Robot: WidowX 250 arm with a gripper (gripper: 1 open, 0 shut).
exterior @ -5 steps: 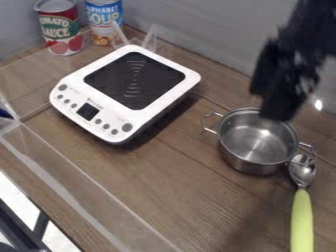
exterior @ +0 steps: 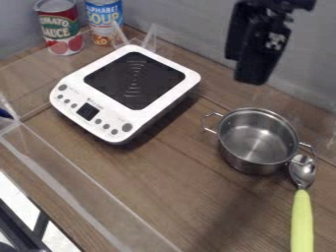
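A dark robot gripper [exterior: 262,44] hangs at the top right, raised above the back of the counter, cut off by the frame edge; its fingertips are not clearly visible. Below it a steel pot [exterior: 256,138] with two wire handles stands on the wooden counter. Right of the pot lies a spoon [exterior: 301,202] with a yellow-green handle and steel bowl. A white induction cooktop [exterior: 126,93] with a black plate sits left of the pot.
A tomato sauce can [exterior: 61,31] and an alphabet soup can [exterior: 105,22] stand at the back left. A clear plastic barrier runs along the near left edge. The counter [exterior: 184,197] is bare in front of the pot.
The gripper was low and blurred over the pot, and now hangs somewhat higher at the top right. The objects look unmoved.
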